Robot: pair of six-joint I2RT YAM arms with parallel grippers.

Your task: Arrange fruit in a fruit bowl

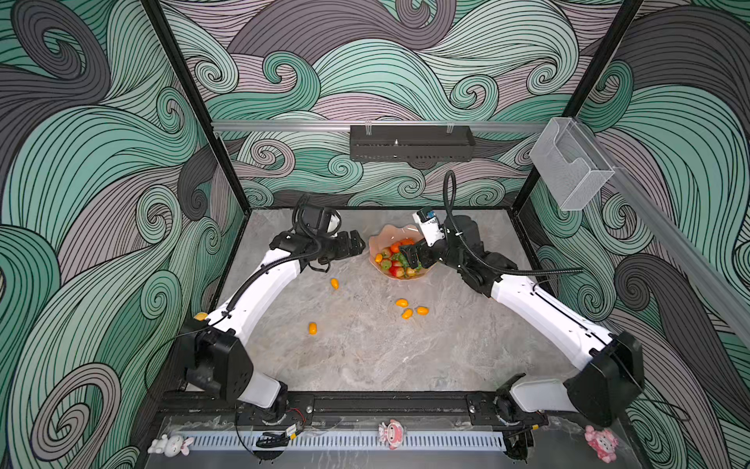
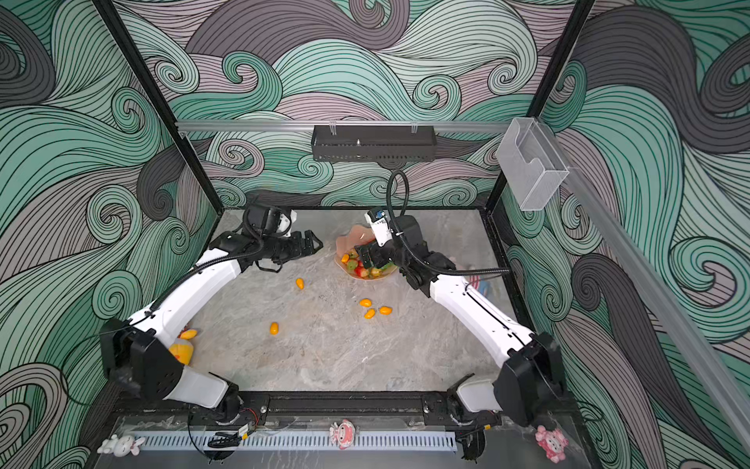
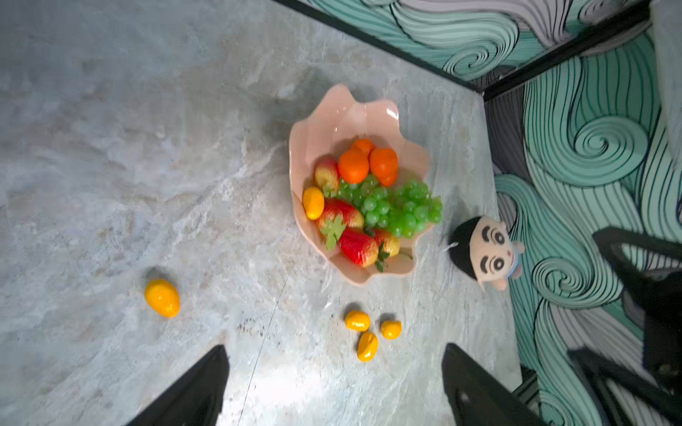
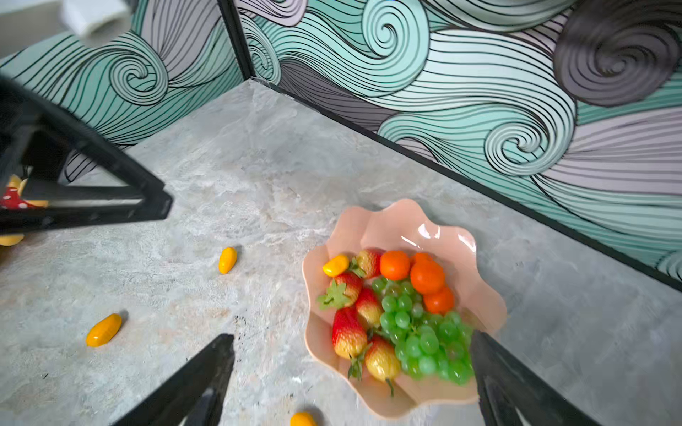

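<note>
A pink scalloped bowl (image 4: 334, 234) holds oranges (image 4: 427, 275), strawberries (image 4: 349, 333), green grapes (image 4: 426, 340) and one small yellow fruit (image 4: 336, 265). On the table in front of it lie three yellow fruits close together (image 1: 407, 313); two more (image 1: 334, 283) (image 1: 312, 328) lie apart to the left. My left gripper (image 1: 351, 244) is open above the table, left of the bowl, its fingers empty. My right gripper (image 1: 415, 254) hangs open over the bowl, also with nothing between its fingers.
Plush toys stand at the side edges, one (image 3: 486, 252) on the right, a yellow one (image 2: 181, 351) on the left. The grey table (image 1: 343, 359) is clear at the front middle. A mesh holder (image 1: 568, 164) hangs on the upper right rail.
</note>
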